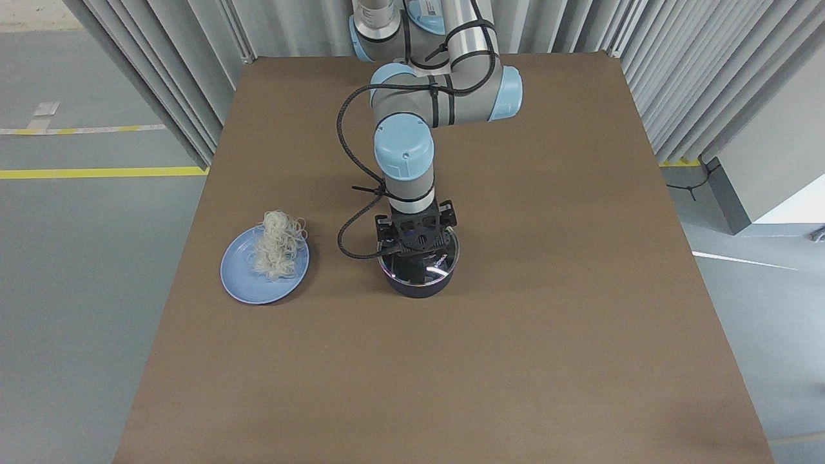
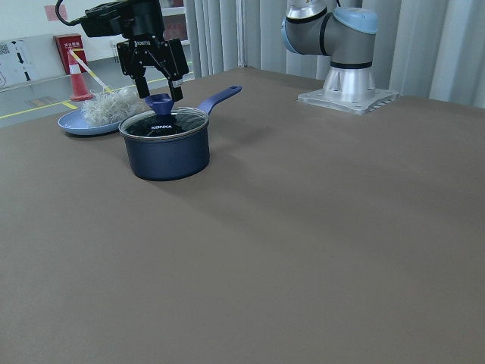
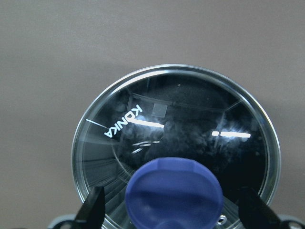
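A dark blue pot (image 2: 168,159) with a glass lid (image 3: 176,119) and a blue knob (image 3: 174,191) sits on the brown table, its blue handle (image 2: 223,97) visible in the left view. My gripper (image 2: 157,89) is lowered over the lid, its fingers open on either side of the knob. In the front view the arm's wrist hides the knob. A blue plate (image 1: 241,274) with a tangle of white noodles (image 1: 276,245) lies beside the pot.
The table (image 1: 541,325) is clear to the front and right of the pot. Curtains stand behind the arm's base (image 2: 348,87).
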